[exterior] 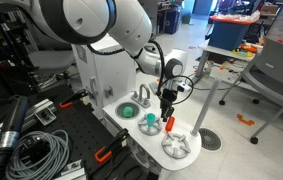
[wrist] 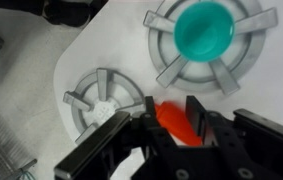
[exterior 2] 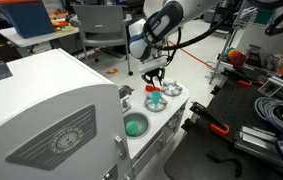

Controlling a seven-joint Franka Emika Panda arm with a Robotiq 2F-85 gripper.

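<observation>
On the white toy stove top [exterior: 141,133] lies a red object [exterior: 170,124] between the two grey burners. My gripper [exterior: 165,111] is low over the counter, close to that red object. In the wrist view the red object [wrist: 179,122] shows in the gap between my fingertips, its lower part hidden by the gripper. The fingers are some way apart; whether they press on it cannot be told. A teal cup [wrist: 204,31] stands on one burner. The other burner [wrist: 103,100] is empty.
A grey sink bowl [exterior: 128,110] with a green ball in it and a grey faucet [exterior 2: 123,102] sits at the other end of the counter. A dark table [exterior: 73,125] runs alongside. Beyond the rounded counter end is open floor, with a grey pole [exterior: 208,100] nearby.
</observation>
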